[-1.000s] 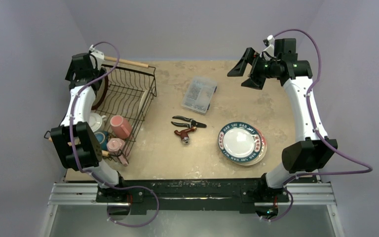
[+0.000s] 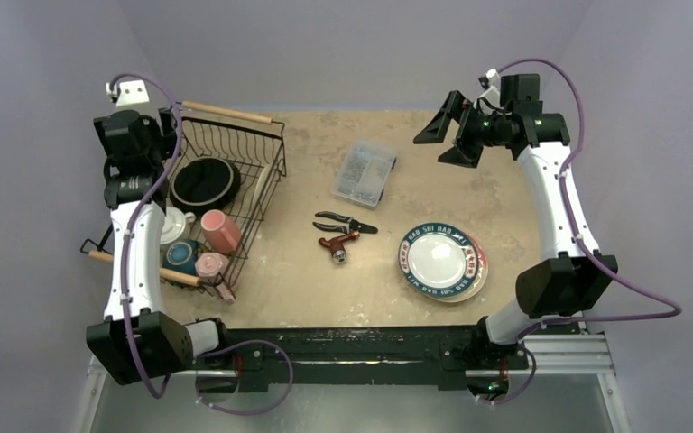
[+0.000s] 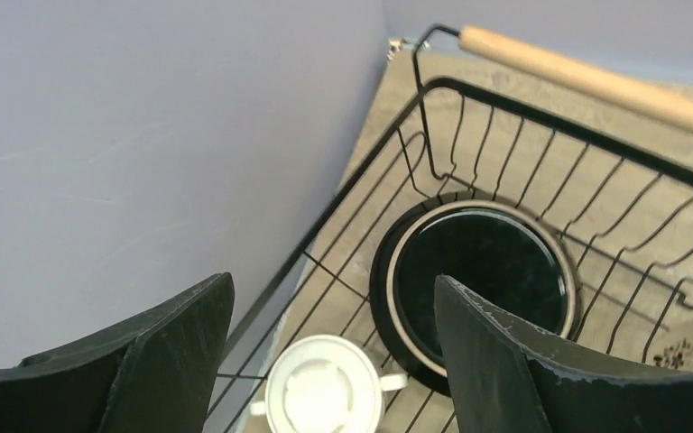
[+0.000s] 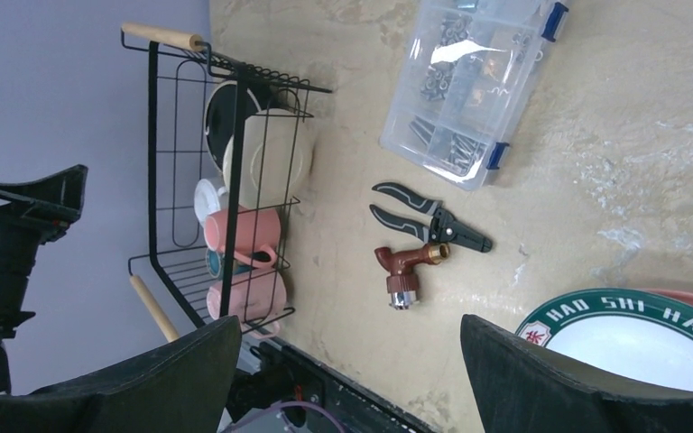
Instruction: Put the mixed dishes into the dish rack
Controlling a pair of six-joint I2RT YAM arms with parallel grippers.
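Note:
The wire dish rack (image 2: 270,176) at the left holds a black plate (image 2: 204,184) lying flat, a pale plate on edge, a white cup (image 3: 323,388), pink mugs (image 2: 221,232) and a blue mug (image 2: 180,257). My left gripper is open and empty above the rack's left side, over the black plate and white cup. A stack of plates (image 2: 438,262), the top one with a green lettered rim, lies at the right of the table. My right gripper hangs open and empty above the table's right part, behind that stack.
A clear organizer box (image 2: 364,172), pruning shears (image 2: 346,224) and a brass-brown fitting (image 2: 337,246) lie mid-table. The back right and centre front of the table are bare. Walls close in behind and at the left.
The plate that stood on edge at the rack's back left now lies flat in it. My left arm has pulled back toward the front and left. My right arm has barely moved.

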